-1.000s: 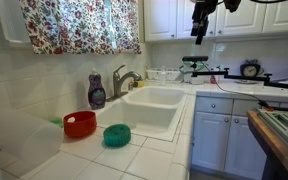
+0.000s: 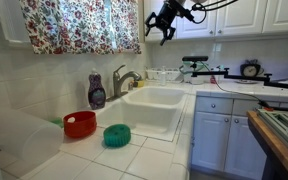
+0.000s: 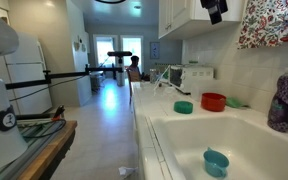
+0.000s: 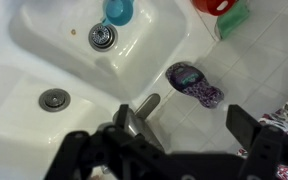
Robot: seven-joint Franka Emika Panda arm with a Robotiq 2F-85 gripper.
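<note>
My black gripper (image 2: 160, 30) is high above the sink, open and empty, its fingers pointing down in the wrist view. Inside the white sink (image 3: 246, 140) sits a small teal cup (image 3: 216, 165), seen beside a drain in the wrist view. A red bowl (image 2: 80, 124) stands on the tiled counter, with a round green object (image 2: 116, 135) next to it. Behind the sink stands a purple soap bottle (image 4: 196, 86), well below the gripper and not touched by it.
The faucet (image 2: 119, 80) rises at the sink's back edge, close to the bottle. A patterned curtain (image 2: 79, 25) hangs above, and white cabinets (image 2: 209, 18) are on the far wall. A wooden tabletop (image 2: 276, 145) lies at the right. Counter tiles in front are mostly clear.
The arm has swung left in exterior view 1, bringing the gripper from near the right-hand cabinets to over the sink, toward the curtain. The bowl and bottle have stayed put.
</note>
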